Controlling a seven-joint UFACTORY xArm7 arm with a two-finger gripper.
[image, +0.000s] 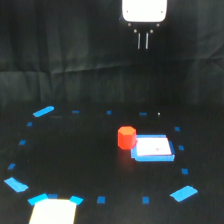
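High at the top of the camera view, my gripper (143, 46) hangs well above the table. Its two thin fingers stand apart, and nothing shows between them. On the dark table below sits a red block (126, 138), faceted in outline. Just right of it lies a shallow blue tray (152, 158) with a white inside; in this view the block overlaps or touches its left edge. Whether the two are in contact, I cannot tell.
A pale yellowish object (54, 212) is cut off by the bottom left edge. Blue tape marks, such as one strip (184, 193), outline the work area. Left of the red block the table (75, 150) is bare.
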